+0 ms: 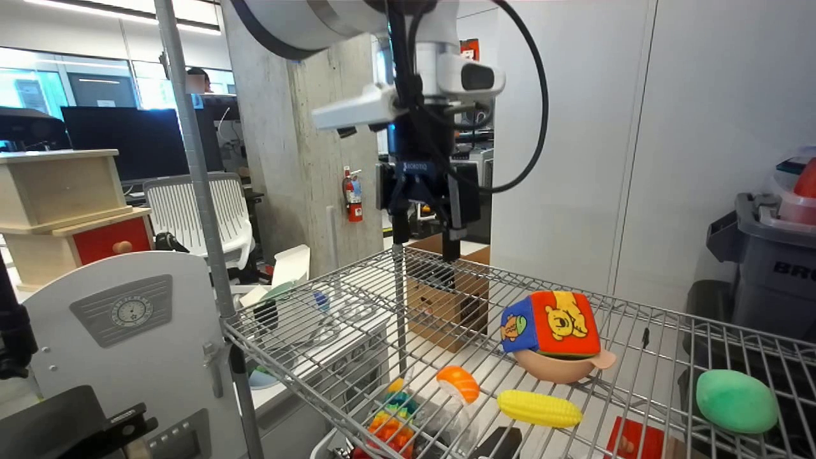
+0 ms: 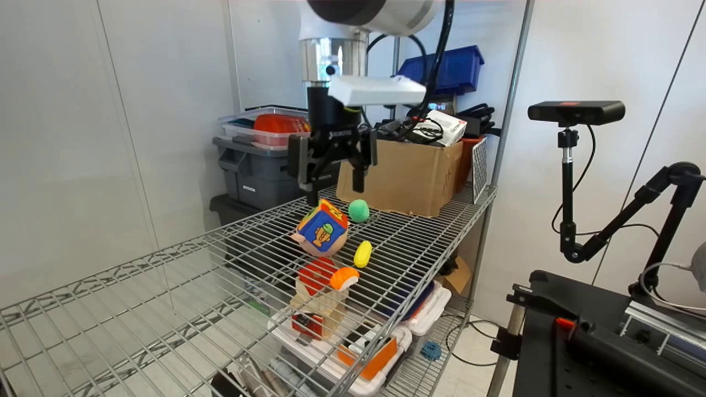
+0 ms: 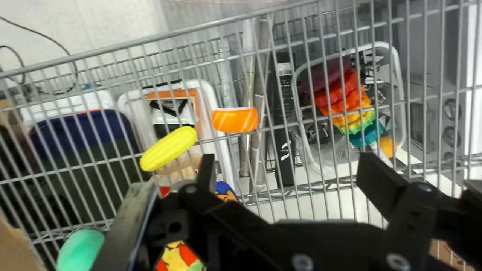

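Observation:
My gripper (image 1: 426, 238) hangs open above the wire shelf, with nothing between its fingers. A soft picture cube (image 1: 566, 325) in red, blue and yellow rests tilted in a peach bowl (image 1: 554, 367). In the wrist view my gripper partly covers the cube (image 3: 180, 255) and hides most of the bowl. A yellow corn cob (image 3: 168, 148) and an orange-and-white sushi piece (image 3: 235, 120) lie on the wires nearby. The green rounded toy (image 1: 736, 401) sits apart from them, at the right in exterior view 1.
The wire shelf (image 2: 159, 284) has a wide bare stretch on one side. A cardboard box (image 2: 397, 175) stands at its far end, and a metal post (image 2: 509, 99) rises at a corner. Bins and a rainbow-coloured toy (image 3: 345, 104) show beneath the wires.

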